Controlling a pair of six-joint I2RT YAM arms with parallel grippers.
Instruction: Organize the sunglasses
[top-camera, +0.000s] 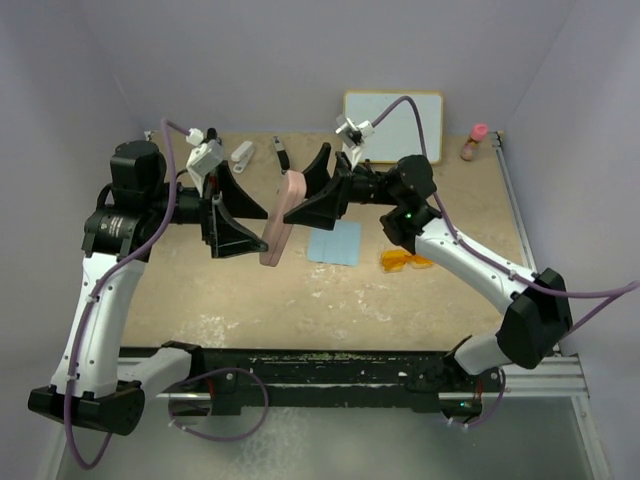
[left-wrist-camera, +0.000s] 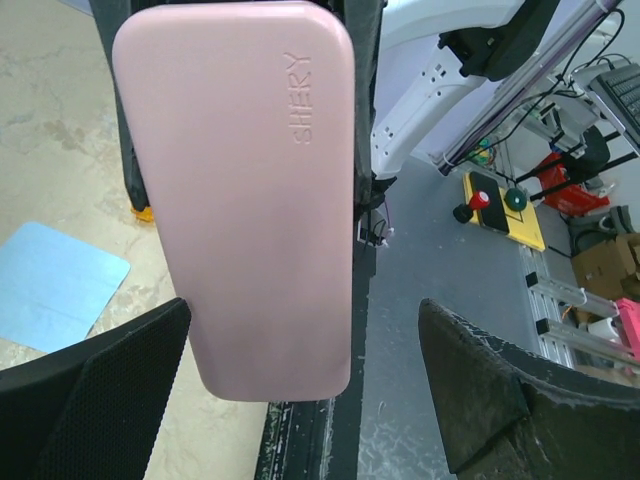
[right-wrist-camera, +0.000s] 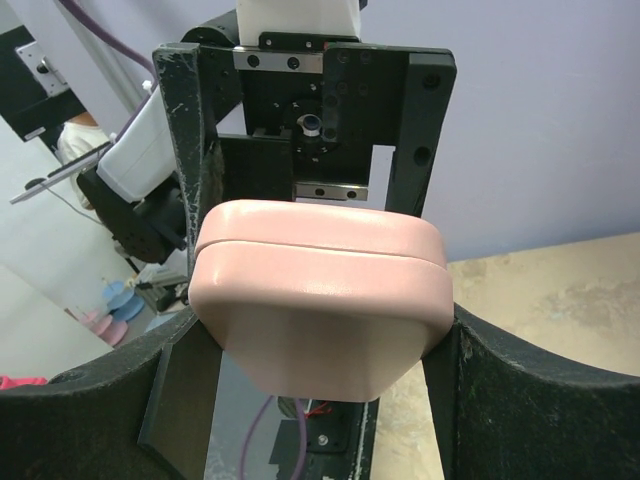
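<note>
A pink case (top-camera: 284, 218) with rounded corners, marked SHERY, is held tilted above the table between the two arms. My right gripper (top-camera: 299, 200) is closed around its upper part; in the right wrist view, fingers (right-wrist-camera: 185, 395) meet both sides of the case (right-wrist-camera: 320, 290). My left gripper (top-camera: 264, 230) stands open at the lower end of the case. From the left wrist, the case's broad face (left-wrist-camera: 245, 200) fills the space ahead of the spread fingers (left-wrist-camera: 120, 395), close to the left one; contact cannot be told. Orange-tinted sunglasses can be made out on the table, and the case's inside is hidden.
On the table lie a light blue cloth (top-camera: 334, 243), the orange-tinted sunglasses (top-camera: 403, 260), a white tool (top-camera: 242, 156) and a black tool (top-camera: 282, 155). A whiteboard (top-camera: 405, 115) and a pink-capped bottle (top-camera: 470, 147) are at the back. The front table area is clear.
</note>
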